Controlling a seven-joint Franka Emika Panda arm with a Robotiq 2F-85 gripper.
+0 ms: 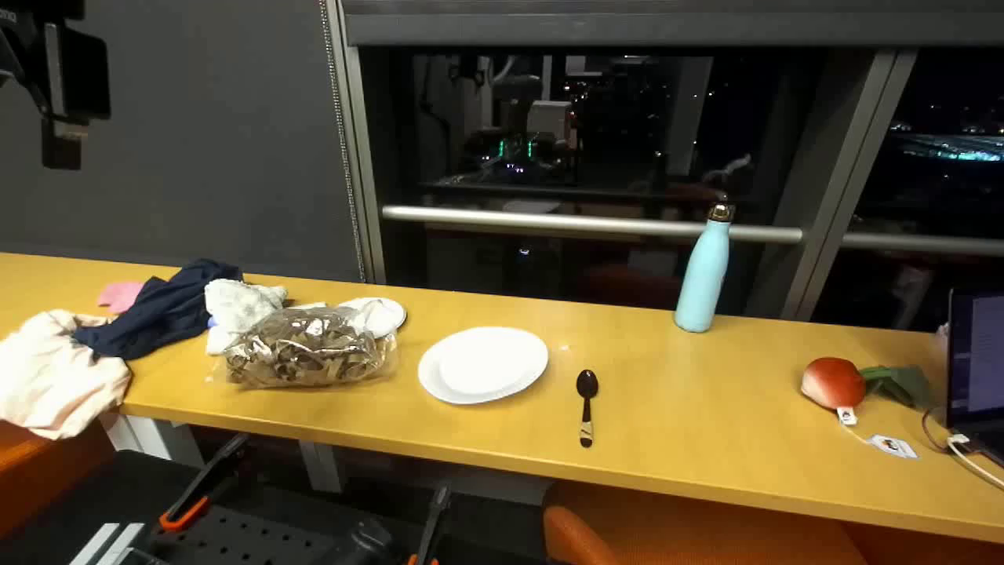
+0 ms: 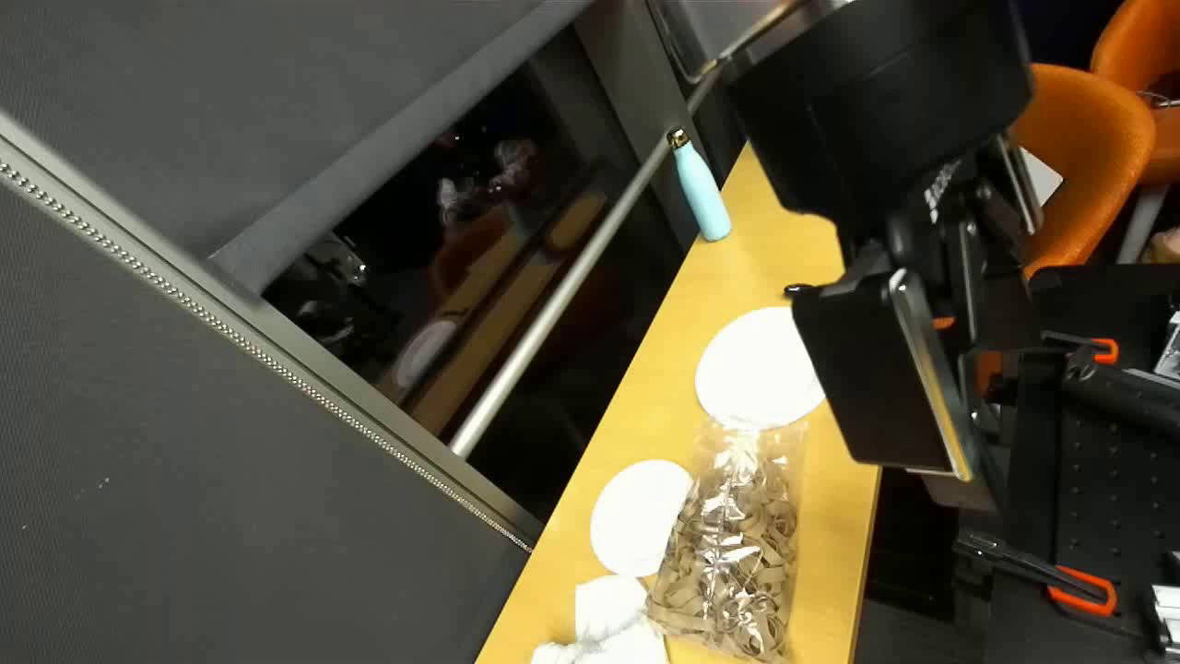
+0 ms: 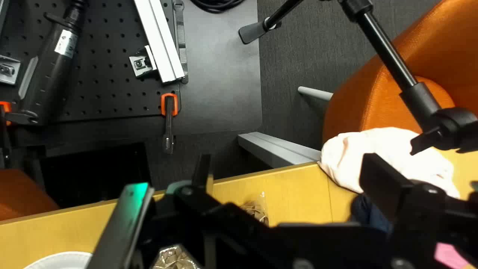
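My gripper stands open in the wrist view, its two fingers wide apart and nothing between them. Only part of it enters exterior view 1, at the top left, high above the table point(image 1: 640, 414). A white plate point(image 1: 482, 366) lies mid-table, with a black spoon point(image 1: 586, 406) to its right. Left of the plate rests a clear bag of brown paper strips point(image 1: 306, 348), partly over a smaller white disc point(image 1: 381, 315). Farther back on the right, a light blue bottle point(image 1: 703, 275) stands upright. The arm partly covers the spoon in exterior view 2.
Cloths, including a navy one point(image 1: 169, 306) and a cream one point(image 1: 58, 375), lie at the table's left. On the right are a red plush vegetable point(image 1: 833, 383) and a laptop point(image 1: 975, 362). Window and metal rail point(image 1: 583, 223) border the back. Table between spoon and plush is clear.
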